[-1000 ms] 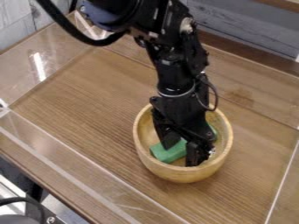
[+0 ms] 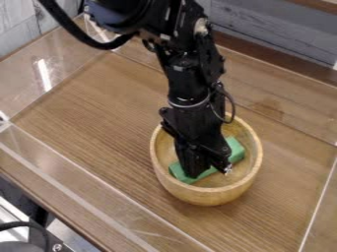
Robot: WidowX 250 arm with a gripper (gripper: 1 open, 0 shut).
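A wooden bowl (image 2: 211,195) sits on the wooden table at the lower middle right. Inside it lies a green block (image 2: 234,147), partly hidden under the arm. The black gripper (image 2: 200,161) reaches down into the bowl over the green block, its fingertips low at the block. Whether anything is between the fingers is hard to see.
The wooden table (image 2: 86,128) is bare to the left and right of the bowl. A grey ledge or wall runs along the back. A cable lies at the lower left beyond the table's edge.
The gripper has moved left slightly over the block, and its fingers, apart a second ago, have closed.
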